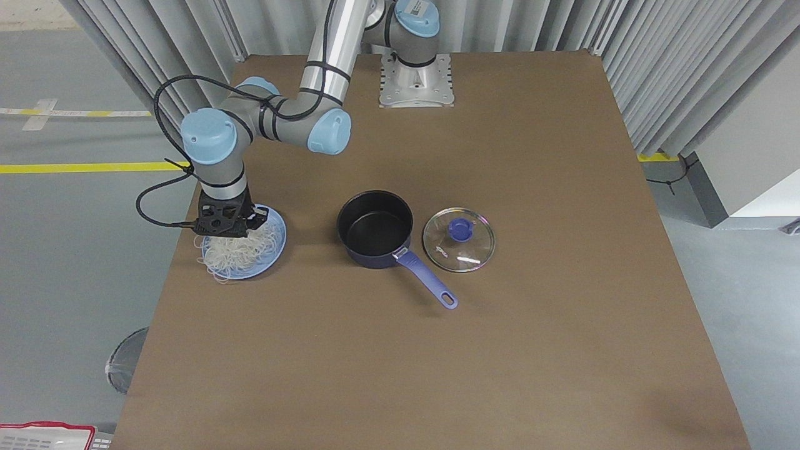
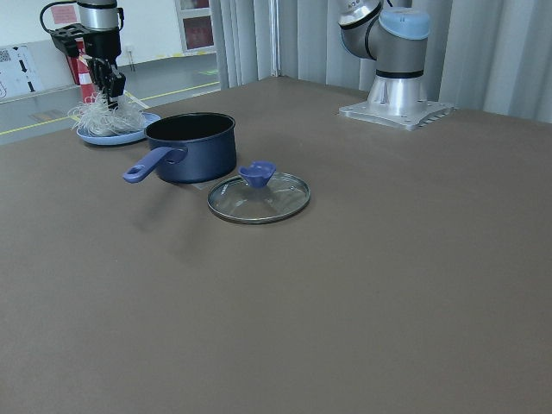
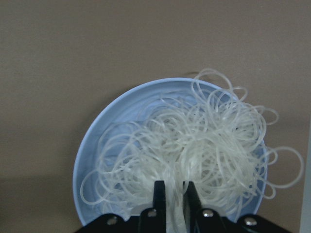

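Observation:
A pale blue plate (image 1: 266, 259) at the table's left holds a loose tangle of white noodles (image 3: 218, 145). My gripper points down into the noodles, with strands running between its two narrowly spaced fingers; in the left view it is just over the pile. It looks shut on some strands. Right of the plate stands an empty dark blue saucepan (image 1: 373, 225) with its handle toward the front right. Its glass lid (image 1: 442, 251) with a blue knob lies flat to the pan's right.
The brown table (image 1: 525, 337) is clear at the front and right. The arm's base (image 1: 416, 90) stands at the back. Curtains are behind the table, and a bin and a basket are on the floor at the left.

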